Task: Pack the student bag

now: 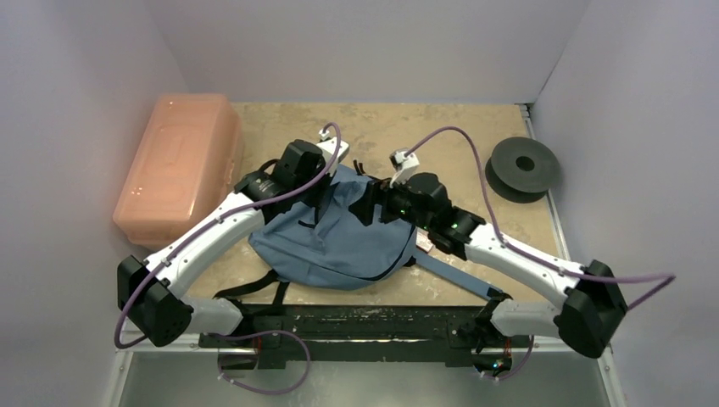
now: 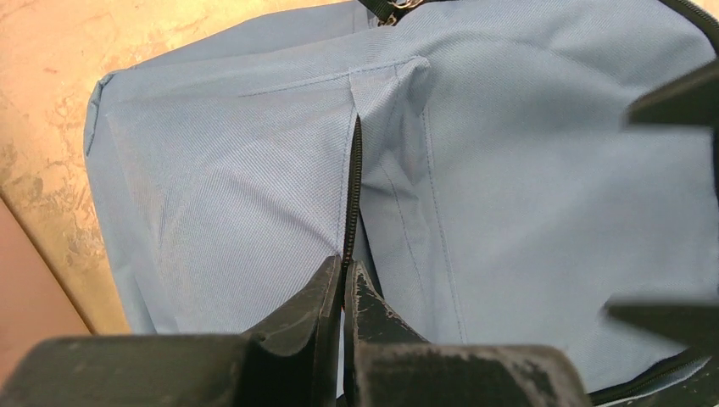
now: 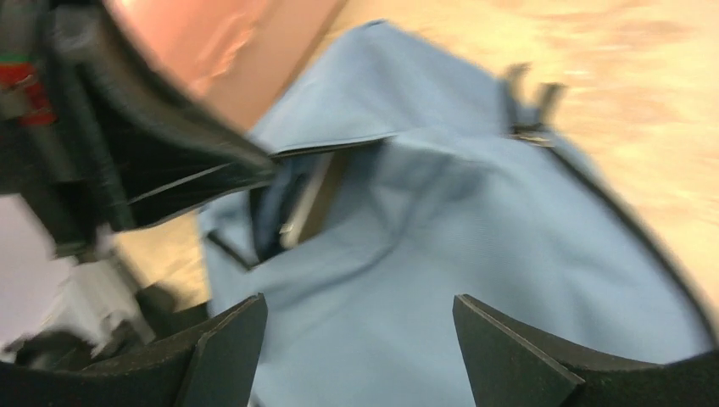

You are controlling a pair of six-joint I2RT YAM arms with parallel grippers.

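Observation:
The blue bag (image 1: 339, 254) lies flat in the middle of the table, its zipped pocket gaping in the right wrist view. At the zipper edge (image 2: 354, 170), my left gripper is shut with the thin edge pinched between its fingertips, and the flap (image 3: 339, 140) is raised from there. Inside the opening a brownish flat item (image 3: 318, 197) shows, blurred. To the right, my right gripper stands open above the bag cloth, with nothing between its fingers. In the left wrist view its dark fingers (image 2: 678, 102) come in from the right, apart from the cloth's edge.
An orange translucent bin (image 1: 178, 165) stands at the left. A black spool (image 1: 521, 168) sits at the right back. A small white and red item (image 1: 424, 242) lies by the bag's right side, near a blue strap (image 1: 458, 275). The middle of the back of the table is clear.

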